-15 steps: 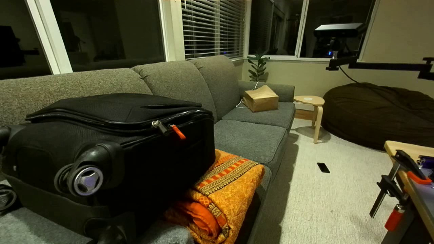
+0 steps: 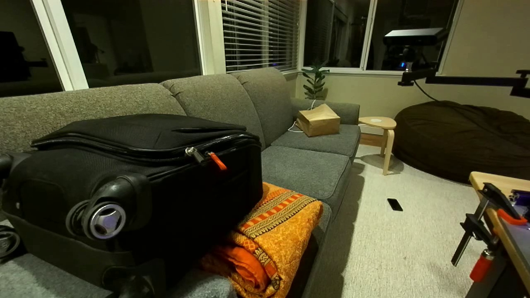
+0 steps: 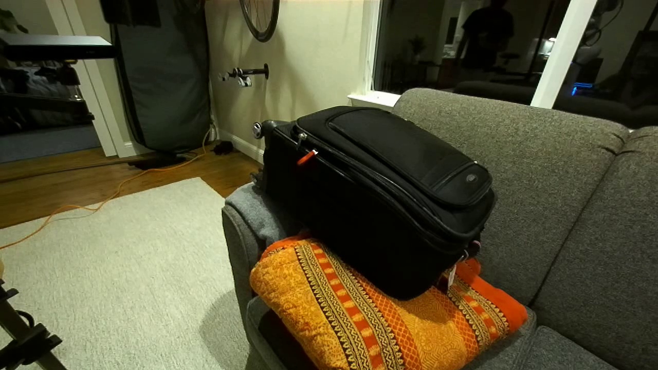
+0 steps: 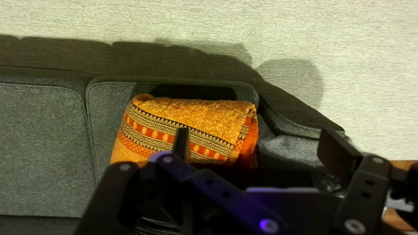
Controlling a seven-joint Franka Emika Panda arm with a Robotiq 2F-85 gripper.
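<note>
Only the wrist view has my gripper; its fingers stand wide apart with nothing held between them. Beyond and below the fingers (image 4: 181, 143) lies a folded orange patterned blanket (image 4: 203, 113) on the grey sofa (image 4: 43, 148). A black soft suitcase (image 2: 208, 193) rests on its side on the sofa, partly over the blanket (image 2: 293, 223). An orange tag hangs from its zipper. From the other side, the suitcase (image 3: 382, 166) leans toward the sofa back, with the blanket (image 3: 308, 277) under its near end. In the wrist view the arm's own parts hide much of the suitcase.
A brown paper bag (image 2: 320, 124) sits at the sofa's far end, near a small wooden stool (image 2: 377, 121). On the pale rug lies a black phone (image 2: 395, 204). A table edge with a red-handled clamp (image 2: 482, 265) stands at right. The middle sofa cushion (image 2: 303, 169) is bare.
</note>
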